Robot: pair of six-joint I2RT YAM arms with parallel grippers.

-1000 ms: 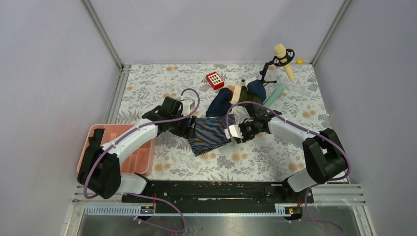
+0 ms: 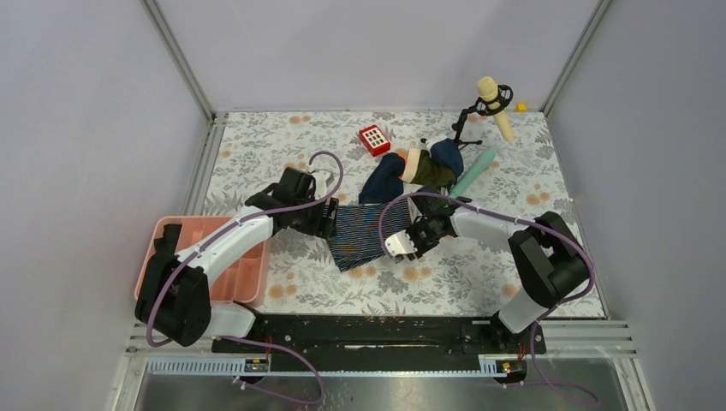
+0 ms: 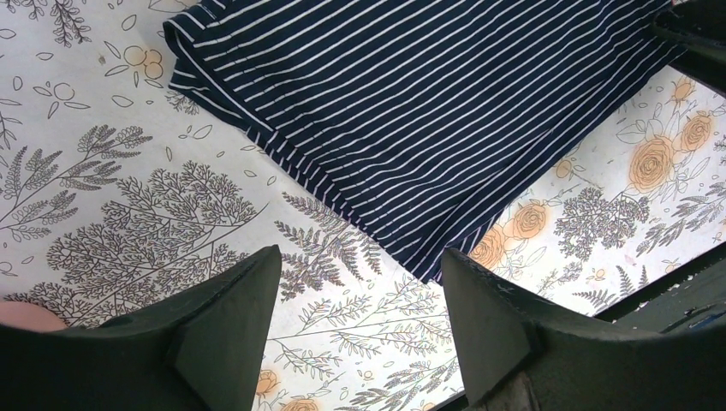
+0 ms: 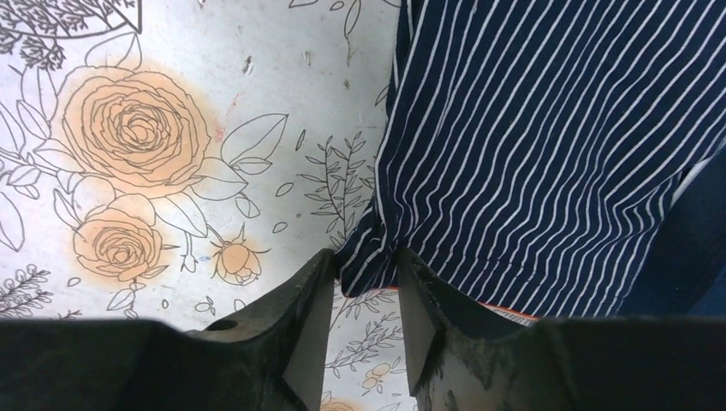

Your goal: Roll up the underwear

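Dark navy underwear with thin white stripes lies spread on the table in the top view, its near edges partly folded. Over its left end hangs my left gripper, fingers wide apart with nothing held. In the left wrist view one corner of the cloth ends close to the right fingertip. At the opposite end, my right gripper has its fingers partly apart. A bunched corner of the underwear shows between those fingertips in the right wrist view; whether both touch it is unclear.
Rolled or folded navy and olive garments lie just behind the underwear, beside a green roll. A red box and a lamp-like stand are farther back. Left stands a pink bin. The front table area is clear.
My right arm has moved left and slightly nearer the front, bringing its gripper to the underwear's corner. The left arm shifted only slightly. The cloth lies about where it was.
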